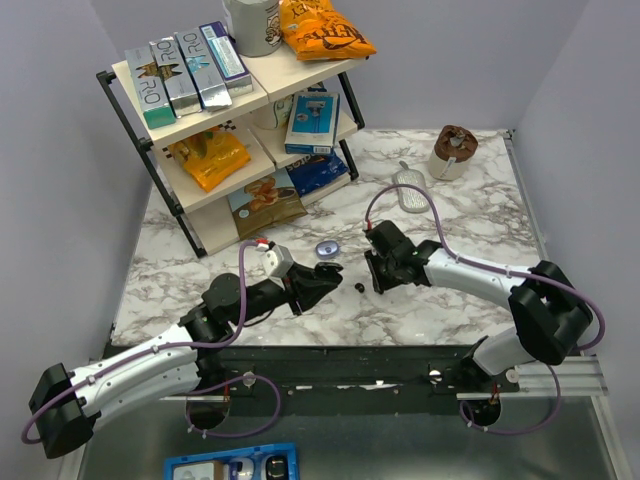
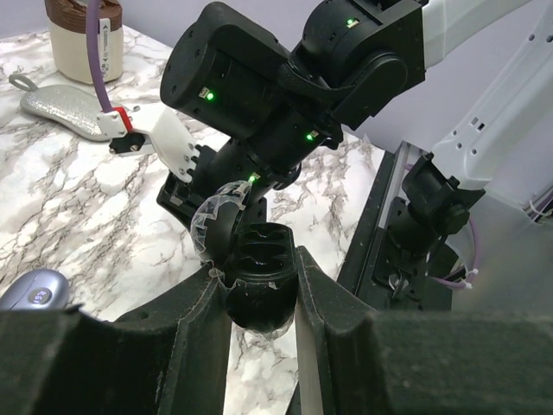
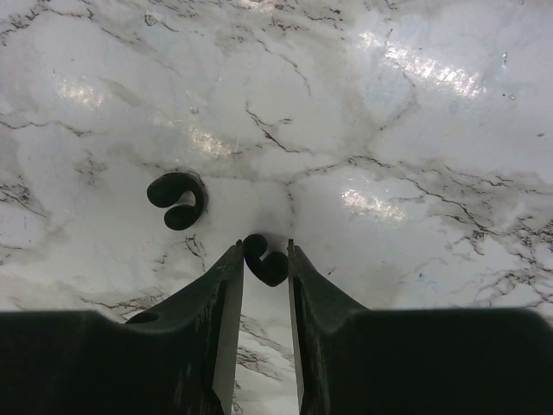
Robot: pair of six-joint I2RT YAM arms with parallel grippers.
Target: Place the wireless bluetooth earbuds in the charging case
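Note:
My left gripper (image 1: pixel 322 280) is shut on the black charging case (image 2: pixel 259 277), held lid-open in the air, with its clear cover showing in the left wrist view. My right gripper points down at the table, fingers narrowly parted around a black earbud (image 3: pixel 270 268); whether they grip it is unclear. A second black earbud (image 3: pixel 197 194) lies apart on the marble to the upper left in the right wrist view, seen small in the top view (image 1: pixel 359 287).
A small blue-grey oval object (image 1: pixel 327 250) lies behind the grippers. A silver pad (image 1: pixel 411 195) and a cream canister (image 1: pixel 452 156) stand farther back. A shelf rack (image 1: pixel 190 185) with bags and boxes fills the back left. The right of the table is mostly clear.

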